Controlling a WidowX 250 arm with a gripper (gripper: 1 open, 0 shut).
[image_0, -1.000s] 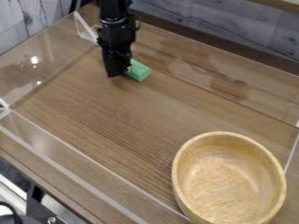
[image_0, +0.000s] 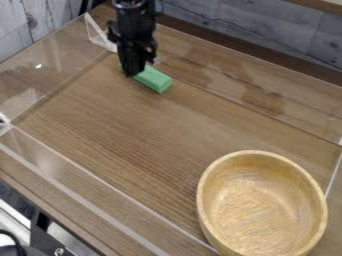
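My dark gripper (image_0: 132, 64) reaches down from the top of the camera view toward the upper middle of the wooden tabletop. Just right of its lower end lies a green block (image_0: 151, 79), flat on the wood. The fingers are small and dark, and I cannot tell whether they are open or shut.
A large round beige bowl (image_0: 262, 200) sits at the lower right. The middle and left of the wooden surface (image_0: 114, 160) are clear. A raised wooden edge runs along the top right, and dark space lies beyond the lower left edge.
The green block has stayed where it was, toward the upper middle of the table. The gripper is a little higher and further right, at the block's upper left.
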